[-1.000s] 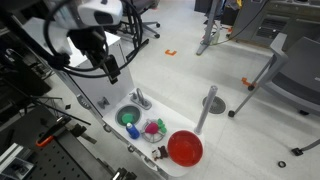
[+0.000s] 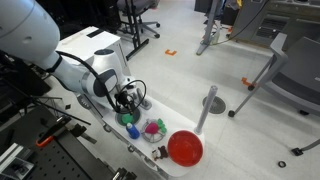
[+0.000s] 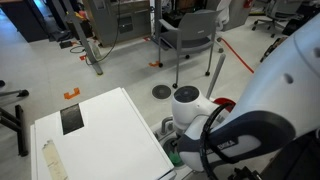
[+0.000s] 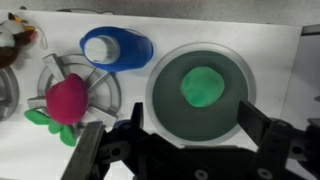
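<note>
A green round piece (image 4: 203, 87) lies in a grey round basin (image 4: 168, 118) set in the white surface. Above it hangs my gripper, its black fingers apart, with nothing visible between them. In the first exterior view the gripper (image 2: 126, 108) is low over the basin, and the green piece (image 2: 126, 118) shows just below. Beside the basin is a blue bottle (image 4: 130, 49) with a grey end. A pink toy with green leaves (image 4: 67, 100) rests on a burner-like ring. In the second exterior view the arm hides most of the basin.
A red bowl (image 2: 185, 148) sits at the right part of the white surface. A grey faucet (image 2: 145, 101) stands close behind the basin, and a thin upright post (image 2: 205, 110) rises farther right. A brown-and-white toy (image 4: 14, 38) is at the wrist view's corner.
My arm has come down from high at the upper left to low over the basin. The objects on the white surface appear unmoved.
</note>
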